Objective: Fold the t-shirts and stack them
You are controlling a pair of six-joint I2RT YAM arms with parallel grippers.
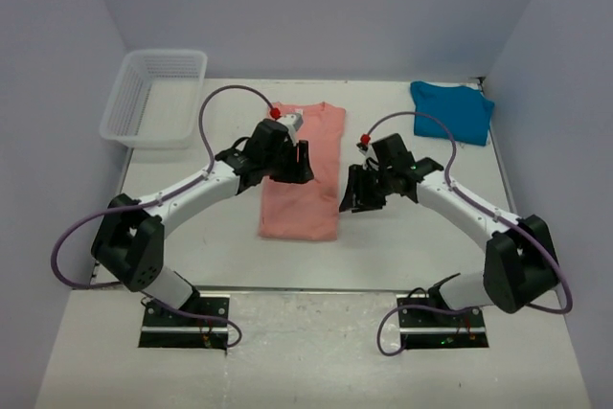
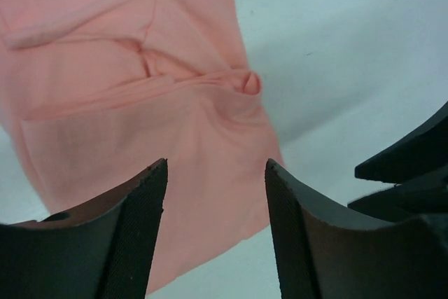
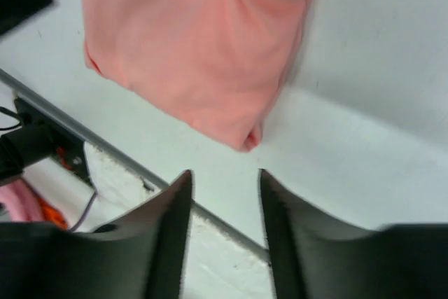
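Observation:
The pink t-shirt (image 1: 299,213) lies at the middle of the table as a long narrow strip, its neck end at the back. In the left wrist view a crease crosses the pink cloth (image 2: 203,138), with a small bunched bit at its right side. My left gripper (image 1: 301,175) hangs over the middle of the strip, fingers (image 2: 148,187) apart and nothing between them. Beside the strip's right edge, close to its near right corner, is my right gripper (image 1: 349,198). Its fingers (image 3: 269,201) are apart and empty.
A blue folded t-shirt (image 1: 453,112) lies at the back right. The white basket (image 1: 108,117) stands at the back left. Table on both sides of the pink strip is bare. Both grippers are close together, the right one showing at the left wrist view's edge.

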